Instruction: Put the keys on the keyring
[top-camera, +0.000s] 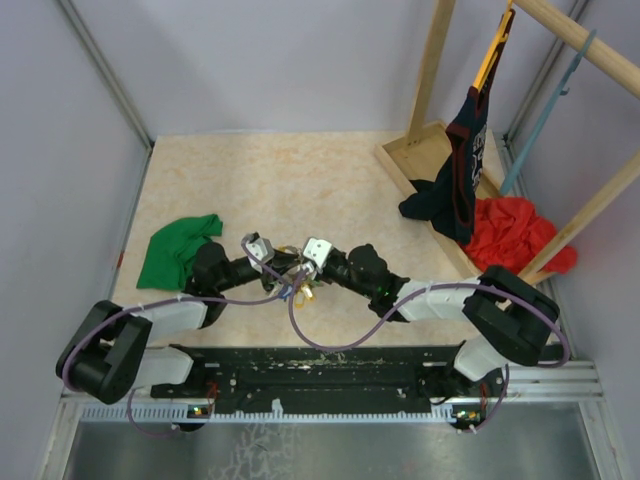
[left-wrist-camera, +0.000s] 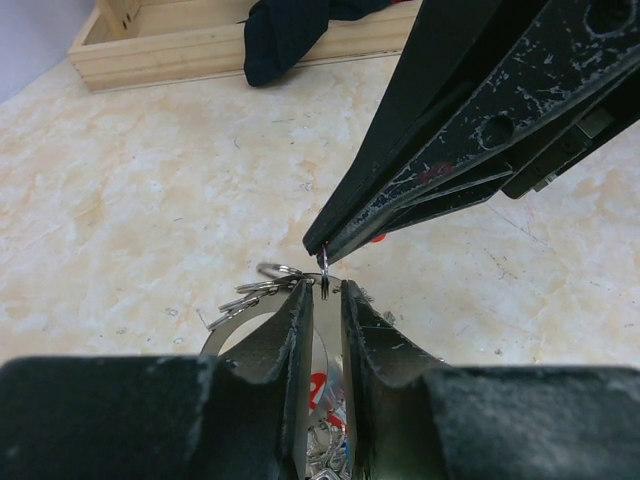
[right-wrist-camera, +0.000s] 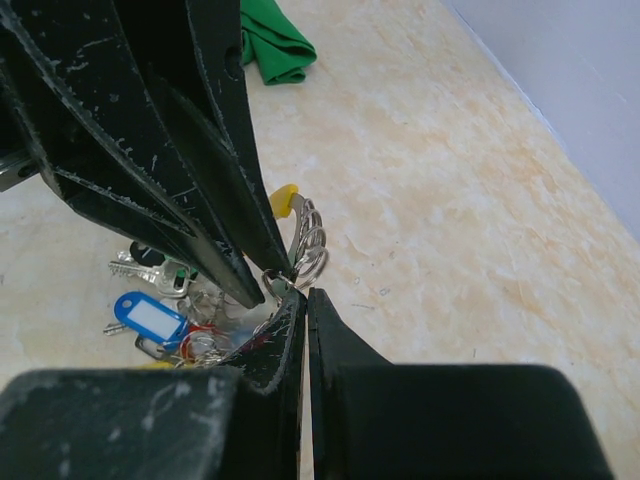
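My two grippers meet over the keys at the table's middle. In the left wrist view the left fingertips (left-wrist-camera: 354, 290) are close around a small thin metal piece (left-wrist-camera: 324, 270) at the tip of the right gripper; whether they grip it is unclear. In the right wrist view the right gripper is shut, beside wire rings (right-wrist-camera: 310, 235). Below lie loose keys (right-wrist-camera: 135, 268), a blue tag (right-wrist-camera: 150, 318) and a yellow piece (right-wrist-camera: 283, 200).
A green cloth (top-camera: 170, 255) lies at the left. At the right stands a wooden tray (top-camera: 410, 155) with a dark hanging bag (top-camera: 455, 190) and a red cloth (top-camera: 515, 235). The back middle of the table is clear.
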